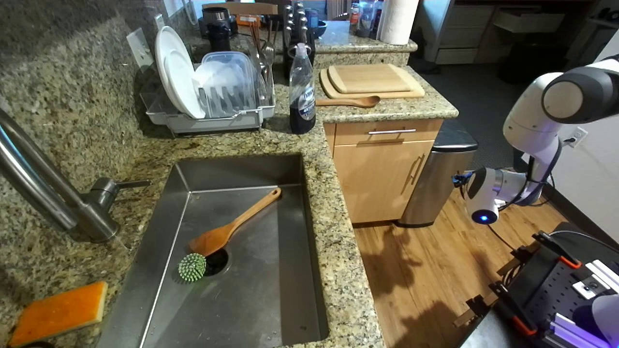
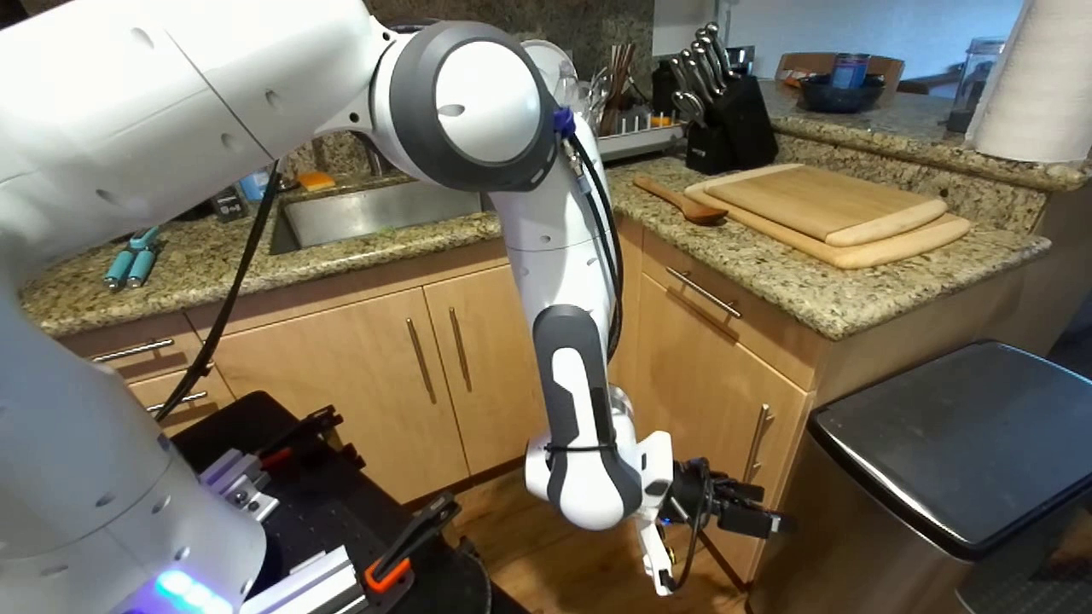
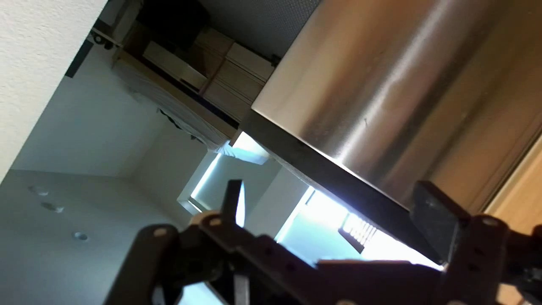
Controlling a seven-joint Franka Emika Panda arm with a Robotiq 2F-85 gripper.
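My gripper is open, its two dark fingers wide apart in the wrist view with nothing between them. Beyond them is the steel side of the trash can (image 3: 386, 96). In exterior view 2 the gripper (image 2: 783, 522) hangs low, below counter height, in front of the can (image 2: 962, 450). A wooden spatula (image 1: 238, 223) and a green scrub brush head (image 1: 192, 267) lie by the drain in the sink (image 1: 261, 307). Another wooden spoon (image 1: 354, 102) rests on the counter beside the cutting boards (image 1: 371, 79).
A dish rack (image 1: 214, 122) with plates and a soap bottle (image 1: 302, 93) stand behind the sink. An orange sponge (image 1: 58, 313) lies at the front left, near the faucet (image 1: 87, 217). Cabinets (image 2: 717, 379) border the arm's low position; open floor lies below.
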